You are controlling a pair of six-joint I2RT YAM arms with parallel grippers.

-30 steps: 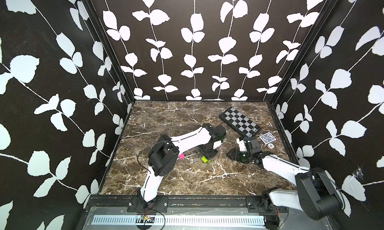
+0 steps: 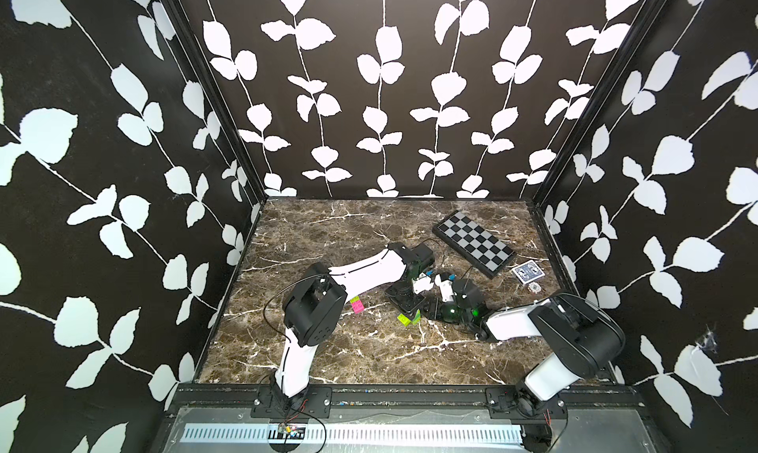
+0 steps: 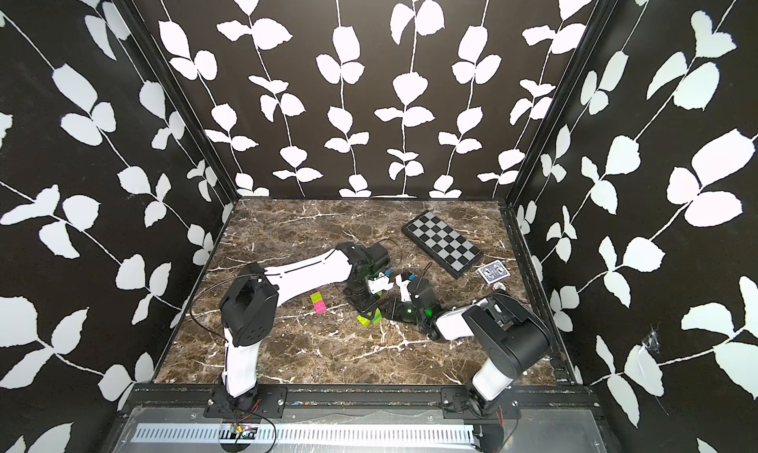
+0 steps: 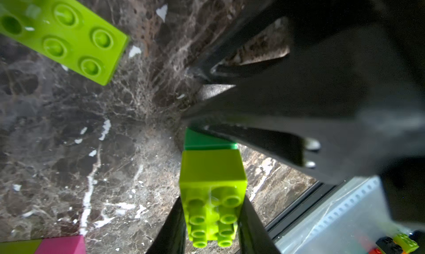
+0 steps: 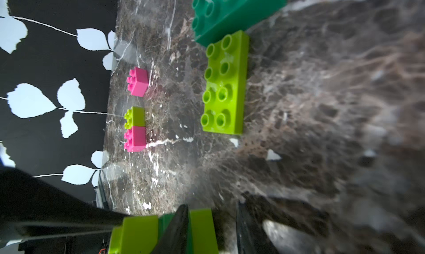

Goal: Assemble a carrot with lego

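My left gripper is shut on a lime and green brick stack (image 4: 212, 170). My right gripper is beside that stack (image 5: 139, 231), its fingers part open around or against one end; contact is unclear. A loose lime brick (image 5: 223, 85) lies on the marble next to a teal brick (image 5: 234, 10). Pink and lime-pink blocks lie farther off; the latter also shows in the left wrist view (image 4: 59, 247).
A chessboard (image 2: 473, 244) lies at the back right with a card deck (image 2: 527, 271) beside it. The marble floor (image 2: 292, 232) is clear at the back left.
My right arm has moved left, bringing its gripper up to my left gripper at the centre. My left gripper has shifted slightly left.
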